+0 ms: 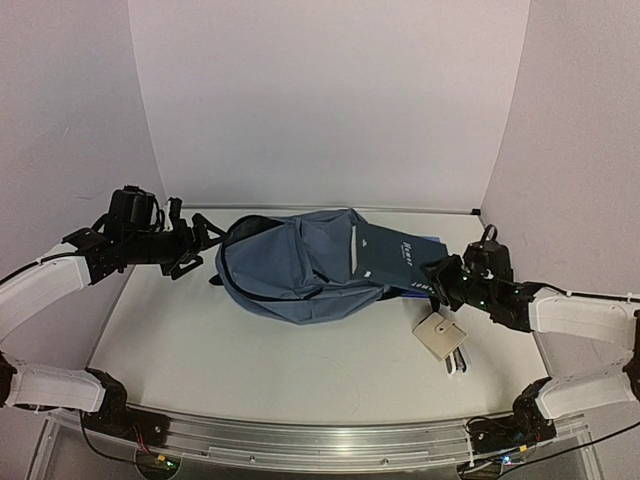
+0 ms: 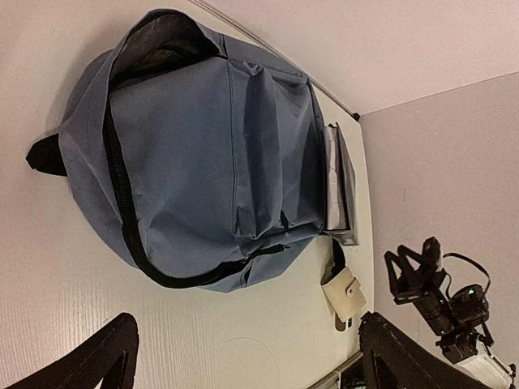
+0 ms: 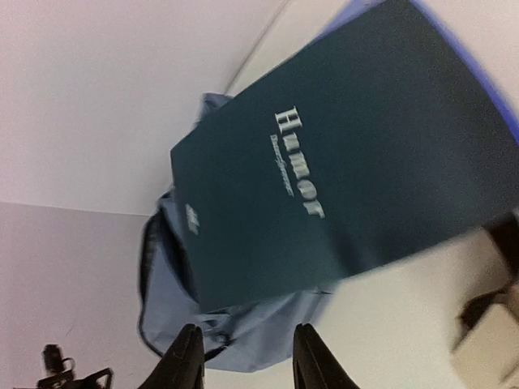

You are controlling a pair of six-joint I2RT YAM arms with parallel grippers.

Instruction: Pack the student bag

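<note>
The blue-grey student bag (image 1: 270, 258) lies on its side in mid-table, its zipped mouth (image 2: 166, 40) gaping toward the left. A dark "Humor" book (image 1: 395, 255) lies at the bag's right end, over a blue folder (image 1: 430, 239). In the right wrist view the book cover (image 3: 340, 154) fills much of the picture. My right gripper stands open by the book's right edge, with nothing between its fingers. My left gripper (image 1: 213, 250) is open and empty, just left of the bag mouth.
A cream wallet (image 1: 439, 335) lies in front of the book, with a small dark-and-white item (image 1: 457, 360) partly under it. A black strap (image 2: 337, 255) runs near the wallet. The front left of the table is clear.
</note>
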